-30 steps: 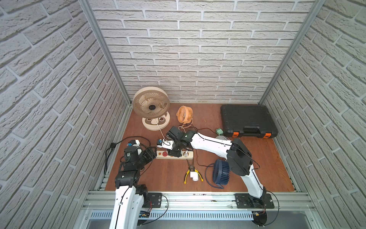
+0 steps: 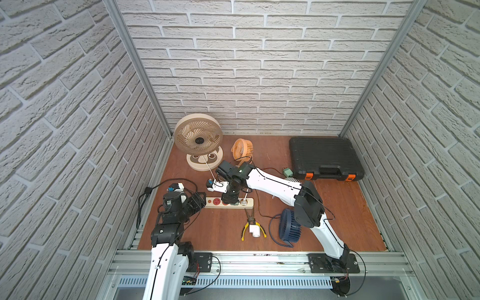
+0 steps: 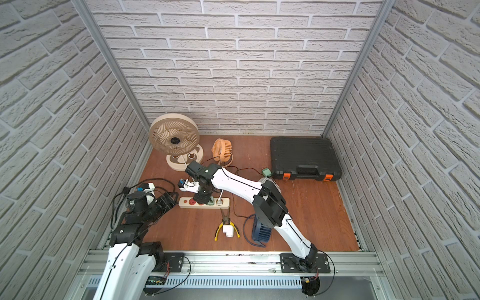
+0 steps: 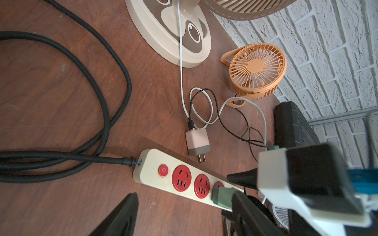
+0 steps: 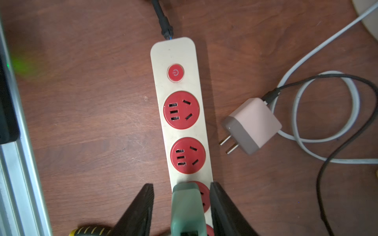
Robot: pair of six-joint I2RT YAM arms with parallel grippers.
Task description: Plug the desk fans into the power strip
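The cream power strip [image 5: 185, 133] lies on the table with red sockets and a red power button. A green plug [image 5: 188, 210] sits over the third socket from the button; how far in it is does not show. Around it my right gripper stands part open, with a gap between plug and left finger. The beige desk fan [image 2: 199, 140] is at the back left, the orange fan [image 2: 242, 150] beside it. A pink adapter [image 5: 256, 122] with bare prongs lies behind the strip. My left gripper hovers near the button end, fingers wide apart, only strip and tabletop visible between them.
A white plug [image 2: 244, 202] occupies the strip's right end. Pliers [image 2: 253, 230] and a blue fan [image 2: 290, 226] lie in front. The black case [image 2: 326, 157] is at the back right. Thick black cable [image 4: 98, 98] curls at the left. The front right corner of the table is clear.
My right gripper has shifted slightly over the strip. The left arm has stayed still.
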